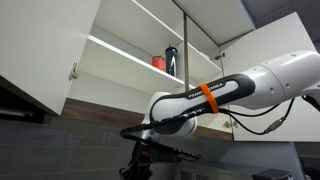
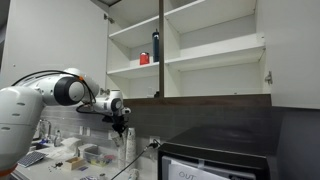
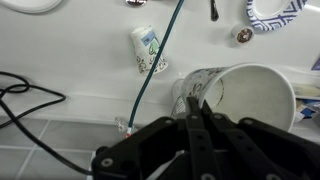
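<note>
My gripper is shut, its fingertips at the left edge of a white paper cup's wide mouth. In the wrist view this cup [image 3: 255,98] is seen from above, its patterned side showing on the left. Whether the thin rim lies between the fingers cannot be made out. From the side, the gripper [image 2: 120,130] is just above the counter items, close to a tall white stack of cups [image 2: 131,148]. In exterior view 1 the gripper [image 1: 135,172] shows only as a dark shape low in the frame.
A smaller printed cup [image 3: 146,48] lies on the counter, with a dark green cable [image 3: 158,55] running past it. A patterned plate [image 3: 272,24] is at upper right. Above the counter are open shelves with a red container [image 2: 144,58] and a dark bottle [image 2: 156,46]. A black microwave [image 2: 215,150] stands to the right.
</note>
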